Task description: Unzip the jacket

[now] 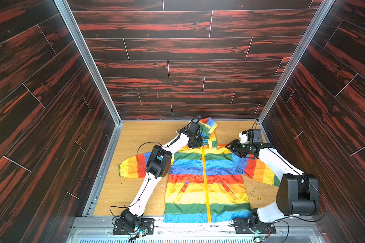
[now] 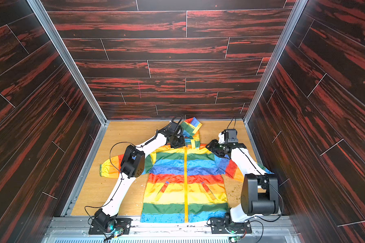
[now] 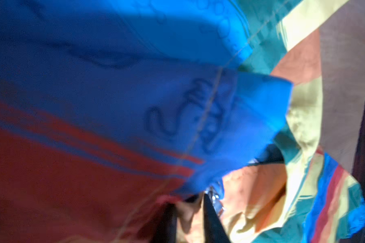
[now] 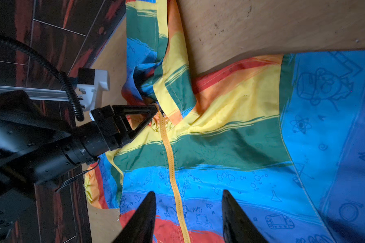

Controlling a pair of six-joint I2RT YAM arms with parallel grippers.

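Note:
A rainbow-striped jacket [image 1: 186, 164] lies front up, its yellow zipper [image 1: 204, 174] running straight from collar to hem; both sides meet along it. My left gripper is at the collar, its tips close to the zipper's top end. In the left wrist view, a gap shows between the left fingers, with a small silvery piece [image 3: 215, 198] beside them; whether that is the zipper pull is unclear. Jacket cloth fills most of this view. My right gripper hovers open over the jacket's right shoulder side, nothing between its fingers.
The striped hood [image 1: 208, 126] lies bunched behind the collar. Sleeves [image 1: 133, 166] spread out on both sides across the wooden table [image 1: 129, 133]. Dark wood-patterned walls [image 1: 182, 68] enclose the table at the back and sides.

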